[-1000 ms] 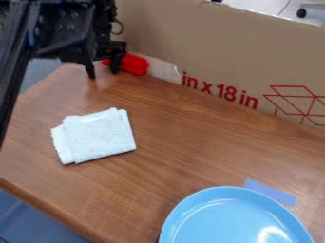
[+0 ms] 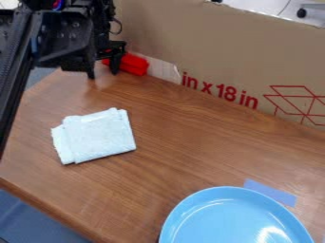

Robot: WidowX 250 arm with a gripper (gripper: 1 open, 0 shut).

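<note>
My black gripper [image 2: 102, 66] is at the back left corner of the wooden table, its fingers low beside a red object [image 2: 133, 64] that lies against the cardboard wall. One finger is in front of the red object; whether anything is between the fingers is hard to tell. A folded white cloth [image 2: 91, 137] lies on the left middle of the table. A light blue plate [image 2: 234, 221] sits at the front right, partly cut off by the frame.
A cardboard wall [image 2: 229, 52] runs along the table's back. A piece of blue tape [image 2: 269, 193] is beside the plate. The middle and right of the wooden table [image 2: 191, 142] are otherwise clear.
The arm has shifted slightly at the upper left around the gripper. The red object, cloth and plate look unmoved.
</note>
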